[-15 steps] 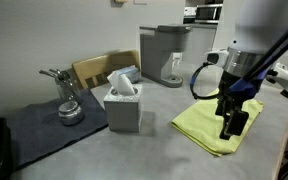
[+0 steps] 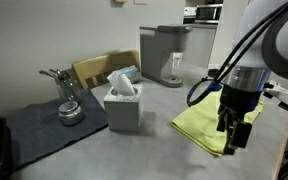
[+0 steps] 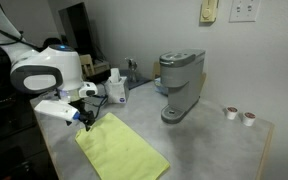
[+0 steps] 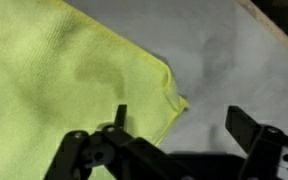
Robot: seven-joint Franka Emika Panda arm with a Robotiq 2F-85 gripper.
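A yellow cloth [image 2: 199,124] lies spread on the grey table. My gripper [image 2: 228,138] is over the cloth's near edge, pointing down. From the wrist view, the open gripper has its fingers wide apart, and a corner of the cloth [image 4: 104,85], slightly folded up, shows between them. The left finger is over the cloth, the right one over bare table. Nothing is held. In the second exterior view the cloth [image 3: 122,150] stretches out in front of the gripper [image 3: 86,122].
A tissue box [image 2: 123,108] stands left of the cloth, and a metal pot [image 2: 70,112] rests on a dark mat [image 2: 54,135]. Behind is a grey coffee machine [image 3: 181,85]; two small cups [image 3: 249,119] sit at the far right. Table right of the cloth is clear.
My gripper has shifted a little down and to the right in the first exterior view, lower toward the cloth's near edge. The cloth looks unmoved.
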